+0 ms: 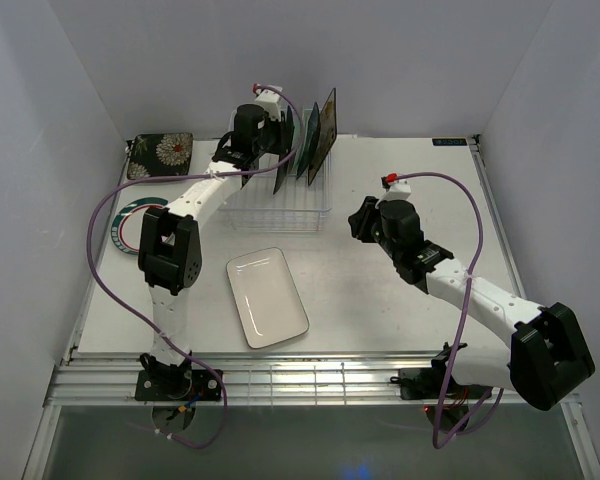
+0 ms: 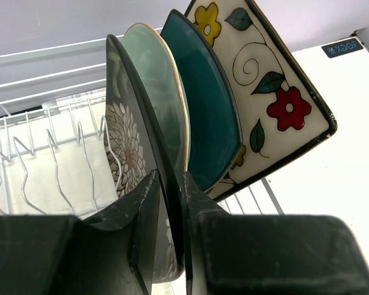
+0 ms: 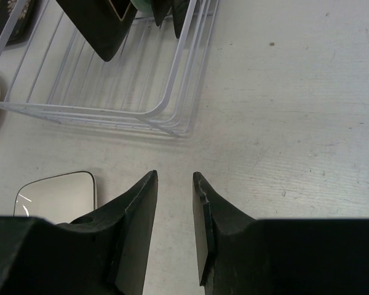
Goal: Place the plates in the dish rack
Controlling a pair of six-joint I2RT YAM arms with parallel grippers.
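Observation:
My left gripper is at the white dish rack [image 1: 280,220], its fingers around the near edge of a dark flower-patterned plate [image 2: 129,141]; whether they press on it I cannot tell. A pale green plate [image 2: 146,61], a teal plate [image 2: 206,104] and a square floral plate [image 2: 283,92] stand beside it. On the counter lie a white rectangular plate [image 1: 267,296], a red-and-teal-rimmed plate [image 1: 125,230] and a dark floral plate [image 1: 158,155]. My right gripper hangs right of the rack, fingers apart with nothing between them.
The counter [image 1: 440,220] is clear at the back right, apart from a small black label [image 1: 449,142] at the far edge. Walls [image 1: 550,160] enclose the workspace at the sides and back.

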